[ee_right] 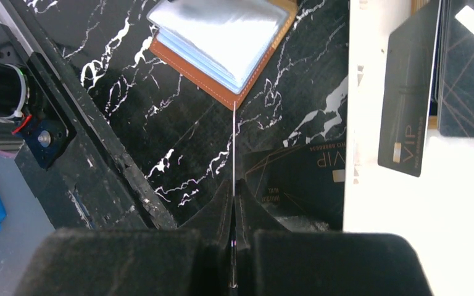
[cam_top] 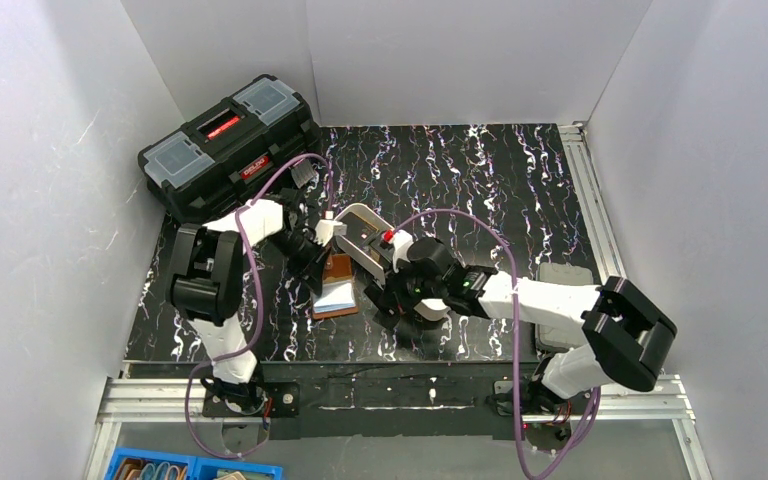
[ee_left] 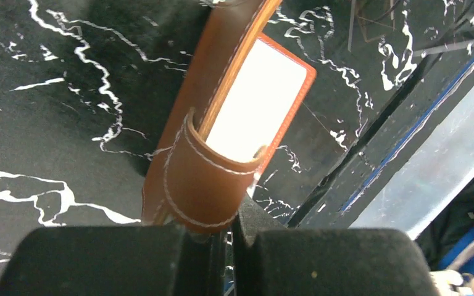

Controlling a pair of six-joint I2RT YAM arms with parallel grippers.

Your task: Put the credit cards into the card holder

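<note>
The brown leather card holder (ee_left: 197, 197) lies on the marble table, a pale card or insert (ee_left: 259, 98) inside. My left gripper is shut at its strap end; whether the leather is between the fingertips is unclear. The right wrist view shows the holder (ee_right: 222, 92) with pale inserts, and my right gripper shut, with a thin pale upright line at its fingertips, possibly a card edge-on. A black VIP card (ee_right: 296, 179) lies on the table beside a white box, which holds more black cards (ee_right: 404, 92).
The white box (cam_top: 360, 212) stands behind and right of the holder. A black toolbox (cam_top: 210, 150) fills the back left, and a grey case (cam_top: 565, 280) lies at the right. The back middle of the table is clear.
</note>
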